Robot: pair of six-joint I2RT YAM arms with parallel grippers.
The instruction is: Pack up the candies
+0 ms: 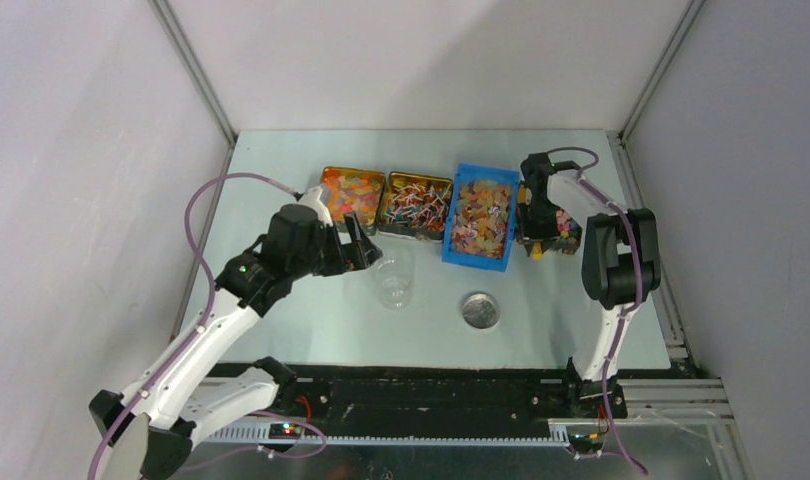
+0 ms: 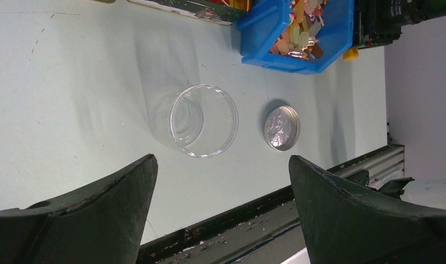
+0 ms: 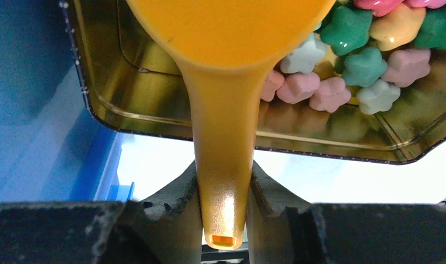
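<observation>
My right gripper is shut on the handle of a yellow scoop [image 3: 223, 115]. The scoop's head lies over the gold-lined tin [image 3: 149, 118] of flower-shaped candies [image 3: 347, 27]; whether it carries any candy cannot be seen. In the top view, my right arm covers much of this tin, and a bit of the yellow scoop [image 1: 537, 253] shows at its front edge. Empty between its fingers, my left gripper stands open near the clear jar [image 2: 204, 121], which is empty. A round silver lid [image 2: 282, 128] lies to the right of that jar.
At the back of the table stand a tin of gummy candies [image 1: 352, 190], a tin of small lollipops and a blue bin [image 1: 483, 262] with mixed candies. The blue bin sits close beside the right tin. The front of the table is mostly clear.
</observation>
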